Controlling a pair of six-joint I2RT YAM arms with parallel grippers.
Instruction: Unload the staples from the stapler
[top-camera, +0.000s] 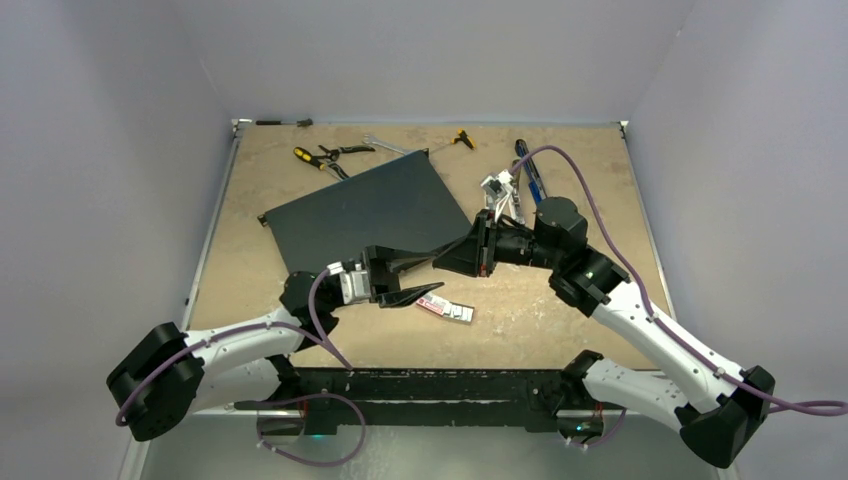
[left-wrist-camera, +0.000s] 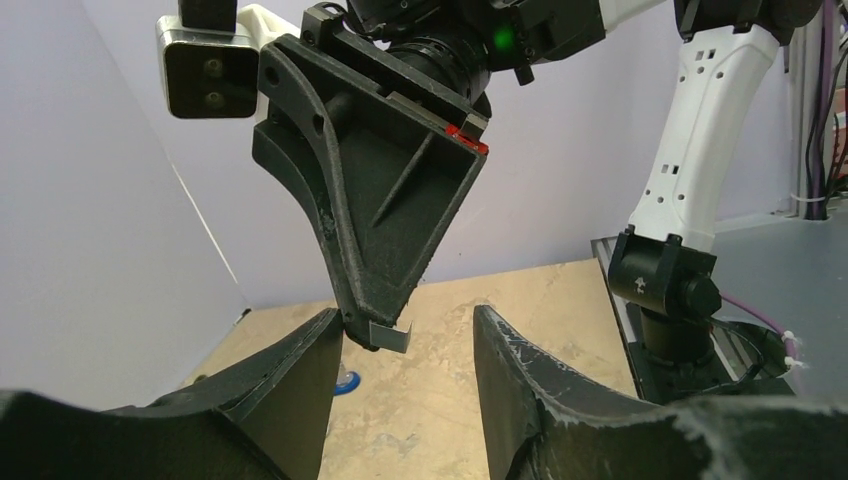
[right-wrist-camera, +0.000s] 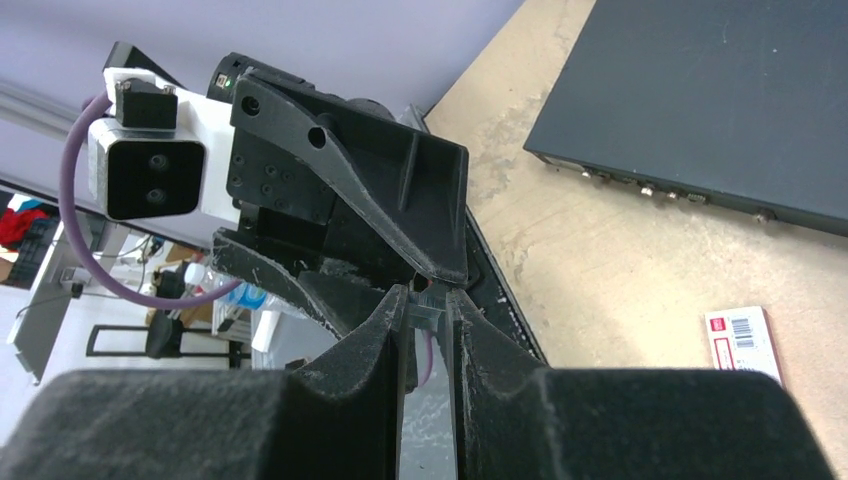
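Note:
My right gripper (top-camera: 439, 262) is raised over the work surface, its fingers shut on a small metal staple strip (left-wrist-camera: 388, 336), whose end sticks out at the fingertips (right-wrist-camera: 465, 326). My left gripper (top-camera: 437, 266) faces it with fingers parted; in the left wrist view its fingertips (left-wrist-camera: 490, 335) frame the right gripper's tip and the strip, apparently not closed on it. A red-and-white box (top-camera: 434, 305) (right-wrist-camera: 741, 341), its label too small to read, lies on the table below. I cannot tell where the stapler is.
A large dark panel (top-camera: 355, 210) covers the middle-left of the table. Pliers (top-camera: 330, 165), a wrench (top-camera: 385, 142) and other tools lie along the back. The front right of the table is bare.

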